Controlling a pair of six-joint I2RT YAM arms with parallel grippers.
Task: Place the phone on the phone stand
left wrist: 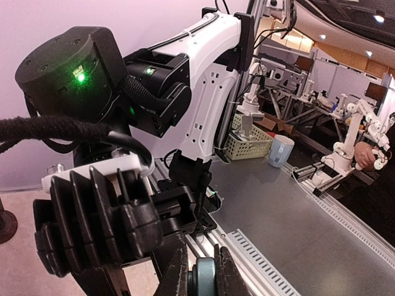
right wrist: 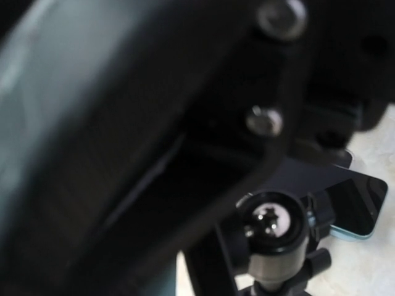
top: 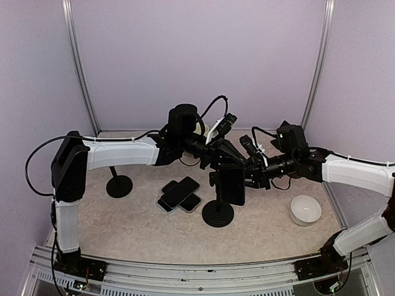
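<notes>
A dark phone (top: 232,185) hangs upright at the head of the black phone stand (top: 217,213) in the centre. My left gripper (top: 219,159) is shut on the phone's top from above; in the left wrist view the phone's pale edge (left wrist: 206,277) shows between the fingertips. My right gripper (top: 250,172) is just right of the stand, close beside the phone and partly hidden by it. The right wrist view is filled by blurred black parts, with the stand's joint (right wrist: 276,240) below; what the right fingers grasp is hard to see there.
Loose phones (top: 178,193) lie stacked left of the stand. A second round stand base (top: 119,186) is at the left, a white bowl (top: 305,209) at the right. The table's front is clear.
</notes>
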